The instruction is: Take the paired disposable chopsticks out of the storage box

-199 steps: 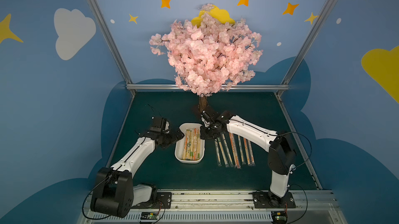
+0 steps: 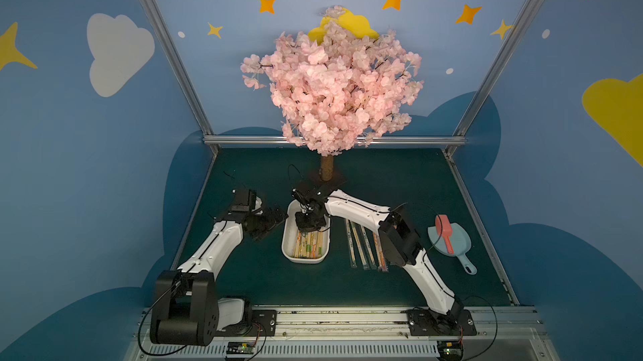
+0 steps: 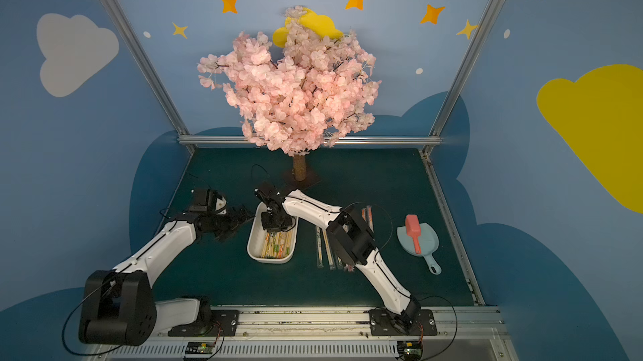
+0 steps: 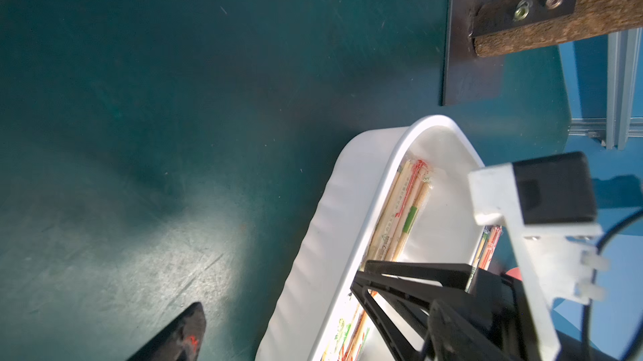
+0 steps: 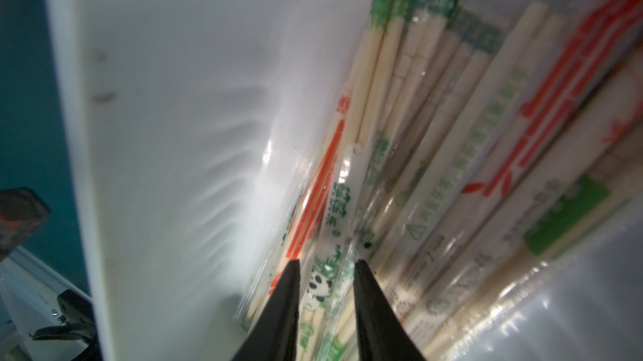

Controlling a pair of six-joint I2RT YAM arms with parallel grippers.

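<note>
The white storage box (image 2: pixel 287 247) stands mid-table with several paper- and film-wrapped chopstick pairs (image 2: pixel 308 245) lying lengthwise in it. My right gripper is down inside the box, pointing at the wrapped chopsticks (image 5: pixel 402 213). A narrow gap separates its fingertips, over a wrapper with a panda print (image 5: pixel 318 287); whether that pair sits between or beneath them I cannot tell. At the box's left side, my left gripper is open and empty. Its fingers (image 4: pixel 184 331) are spread wide over the table and box edge.
Right of the box, several wrapped chopstick pairs (image 2: pixel 361 247) lie side by side, partly under the right arm. A blue dustpan (image 2: pixel 460 239) with a red scoop (image 2: pixel 445 233) lies farther right. Behind the box stands a blossom tree (image 2: pixel 327 168). The front of the table is clear.
From right of the box, my right gripper has moved left and into it, covering the far part of the chopsticks. The left arm has shifted slightly left, away from the box.
</note>
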